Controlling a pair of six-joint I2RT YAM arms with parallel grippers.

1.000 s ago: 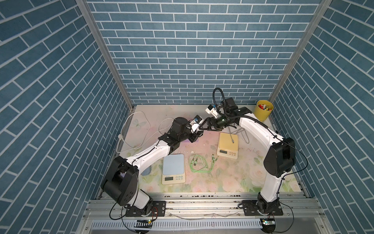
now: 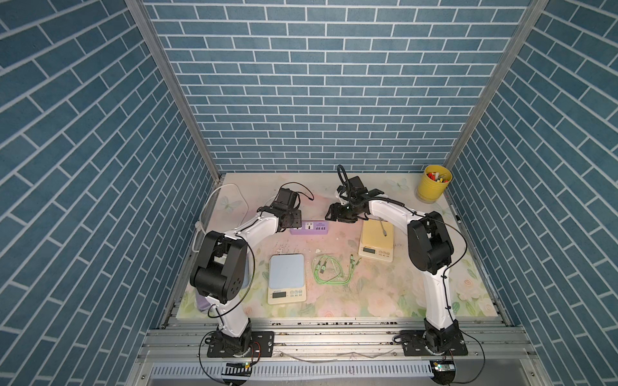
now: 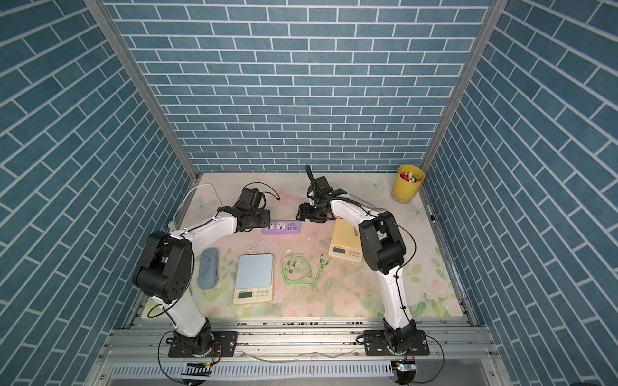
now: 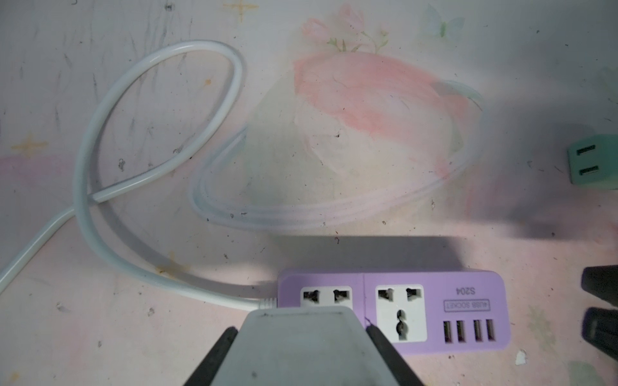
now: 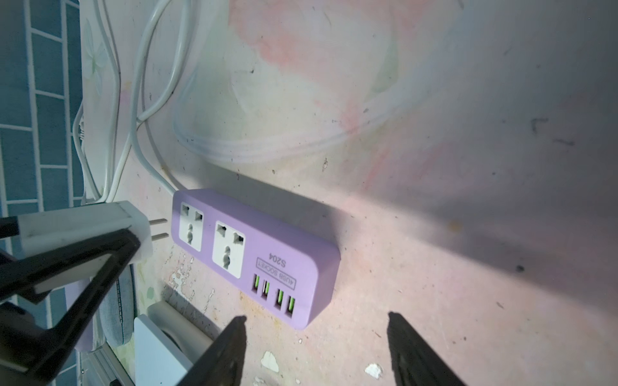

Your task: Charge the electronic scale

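In the left wrist view my left gripper is shut on a white plug [image 4: 302,344], held over the left end of the purple power strip [image 4: 450,283]; the right wrist view shows the plug's two pins. My right gripper [image 3: 302,212] is just right of the strip; its fingertips show low in the right wrist view, what is between them unclear. A green adapter [image 4: 592,160] lies at the left wrist view's right edge. The blue-topped scale [image 2: 286,276], yellow scale [image 2: 376,247] and coiled green cable [image 2: 331,276] lie in front.
A white cord [image 4: 161,58] loops behind the strip. A yellow cup [image 2: 434,186] of small items stands at the back right. The back middle of the table is fairly clear.
Both grippers, formerly close together, are now farther apart and lower.
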